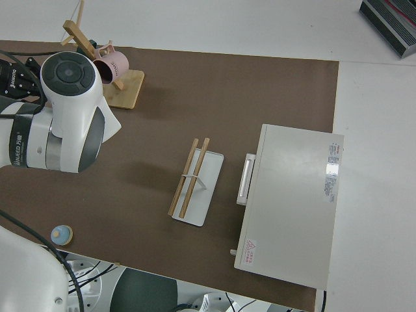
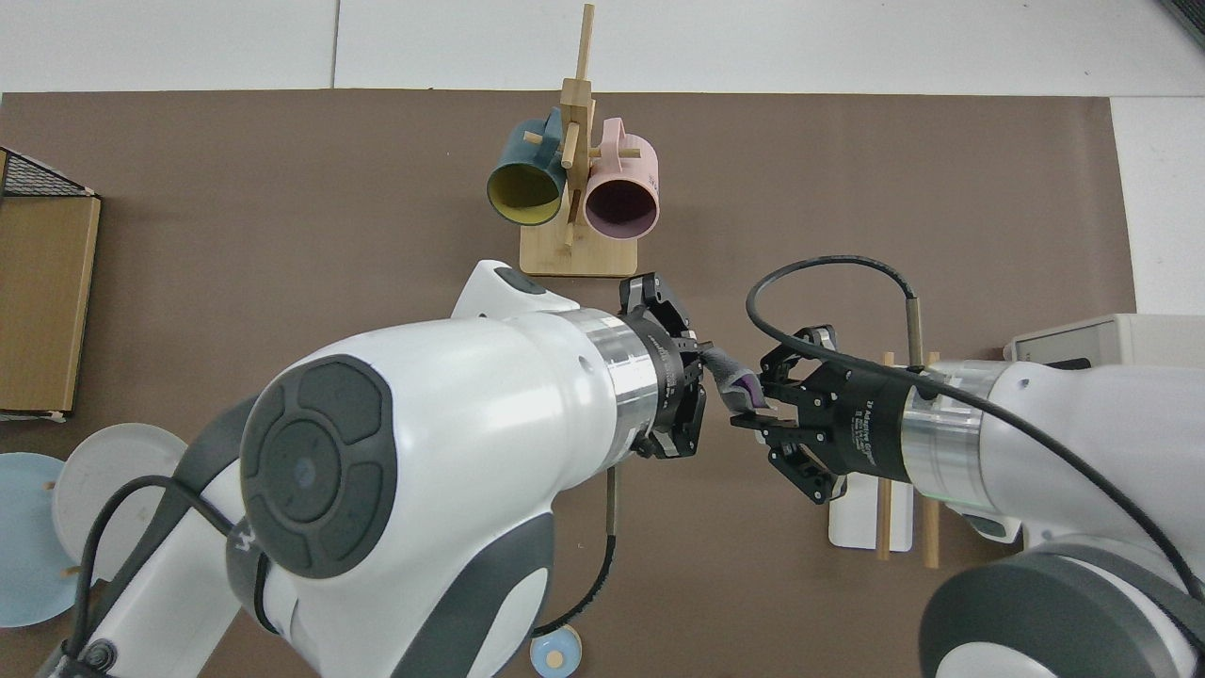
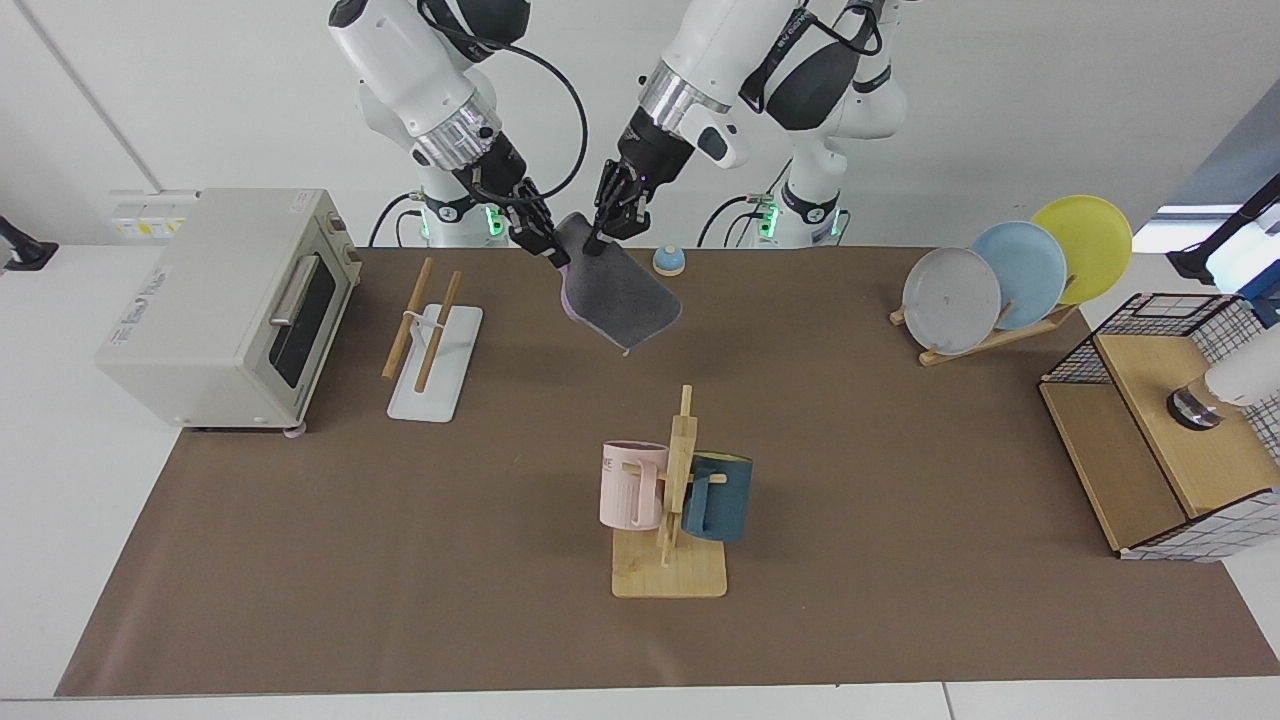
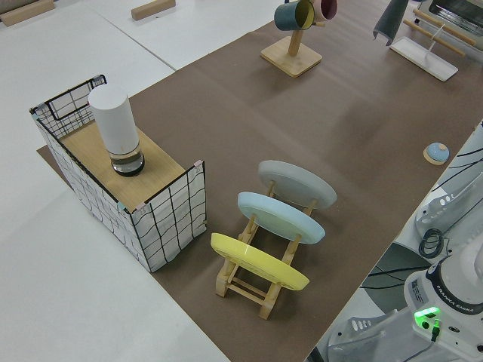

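Note:
A grey cloth (image 2: 731, 382) hangs between my two grippers. In the left view it (image 3: 612, 294) drapes down over the table with a corner pointing to the front. In the top view my left gripper (image 2: 697, 367) holds its left end. My right gripper (image 2: 759, 401) is at its right end, fingers on or around it; whether it is shut cannot be told. The front view hides both grippers' fingers behind the arms.
A mug tree (image 3: 668, 576) with pink and teal mugs stands mid-table. A plate rack (image 3: 998, 342), a wire shelf (image 3: 1110, 480), a white oven (image 3: 204, 312), a white stand (image 3: 420, 406) and a small blue object (image 3: 668, 262) surround open brown table.

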